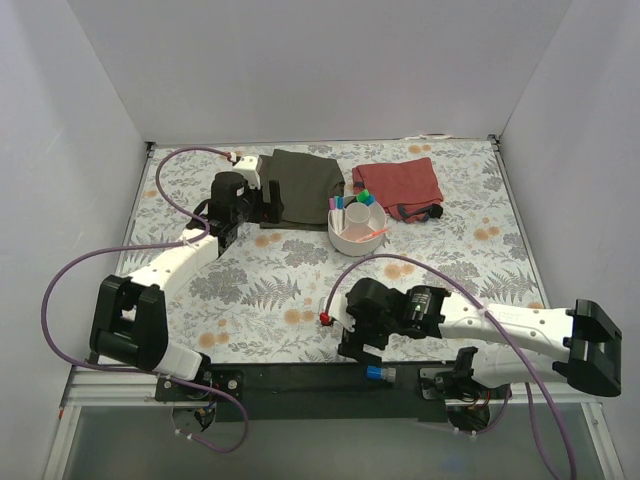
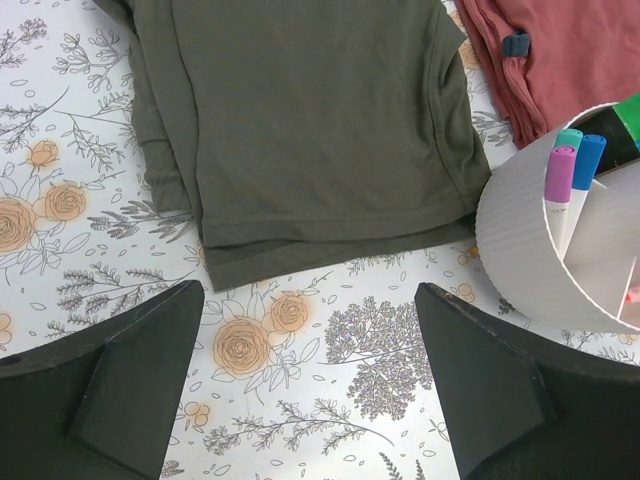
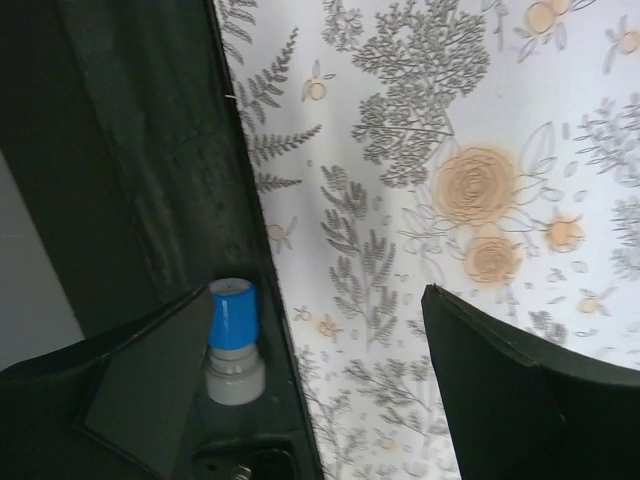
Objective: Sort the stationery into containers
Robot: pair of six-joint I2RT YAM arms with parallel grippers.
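Note:
A white round container (image 1: 339, 245) stands at the back middle, holding a white cup (image 1: 356, 216), several markers and an orange pen (image 1: 374, 235). In the left wrist view, pink (image 2: 560, 175) and blue (image 2: 587, 165) markers lean at its wall. My left gripper (image 1: 269, 202) hangs open over the dark green cloth (image 1: 307, 185), left of the container. On the dark strip past the table's front edge lies a small blue and clear-grey item (image 3: 233, 318). My right gripper (image 1: 361, 350) is open just behind and left of it, holding nothing; its left finger is close to the item in the right wrist view.
A folded red cloth (image 1: 402, 185) lies at the back right. The dark strip (image 1: 300, 385) runs along the table's front edge. Patterned tabletop (image 1: 265, 290) is clear in the middle. My right arm covers much of the front right.

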